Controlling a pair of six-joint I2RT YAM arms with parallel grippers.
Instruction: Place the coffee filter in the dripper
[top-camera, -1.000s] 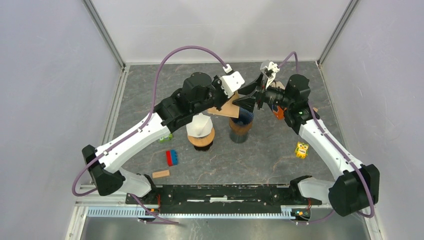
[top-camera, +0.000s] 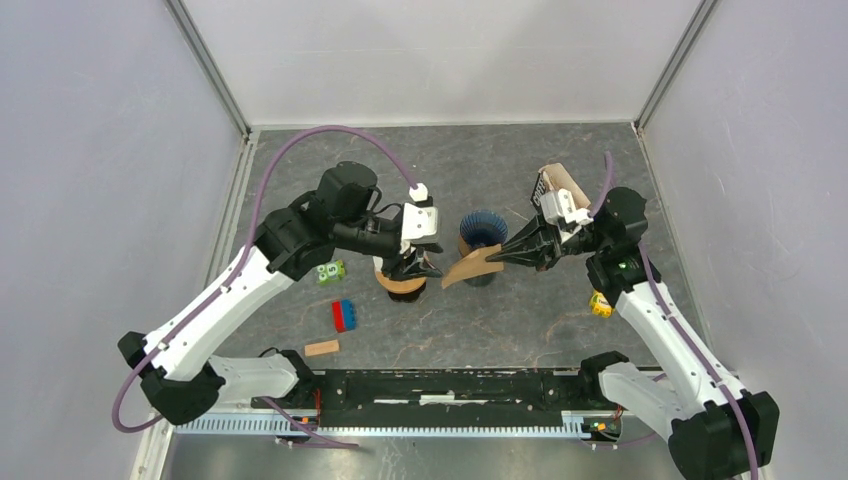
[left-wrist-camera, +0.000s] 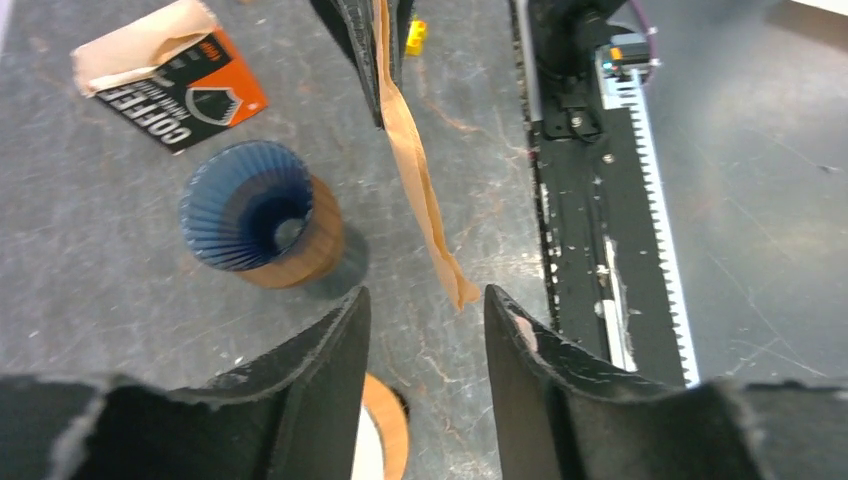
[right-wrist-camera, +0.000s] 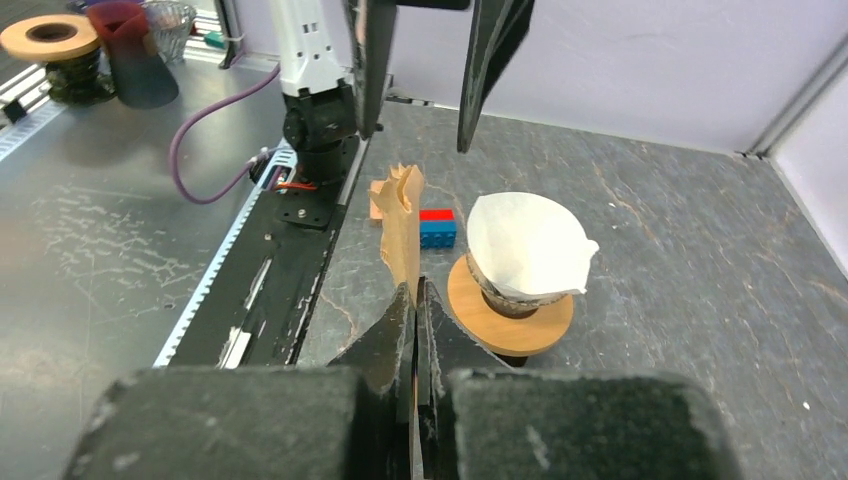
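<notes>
A flat, light-brown paper coffee filter (top-camera: 470, 267) hangs from my right gripper, which is shut on one edge of it. The filter (left-wrist-camera: 418, 185) appears edge-on in the left wrist view, its free end pointing toward my left gripper. That gripper is part open, its fingers (left-wrist-camera: 335, 345) apart, with no visible contact with the paper. Beneath and behind the filter stands a ribbed blue dripper (left-wrist-camera: 215, 205) with a wooden collar (left-wrist-camera: 322, 235); its inside looks empty of paper. To the left, a second dripper on a wooden disc (right-wrist-camera: 540, 330) holds a white filter (right-wrist-camera: 525, 240).
An orange-and-black coffee box (left-wrist-camera: 185, 90) stands behind the blue dripper. Small toys lie around: a green block (top-camera: 331, 271), a red-and-blue brick (top-camera: 344, 315), a wooden piece (top-camera: 322, 348) and a yellow toy (top-camera: 600, 304). The front middle of the floor is clear.
A second ago the left gripper was at the filter and the right one was open beside it. Now the right gripper has the filter, and both arms have come down toward the front.
</notes>
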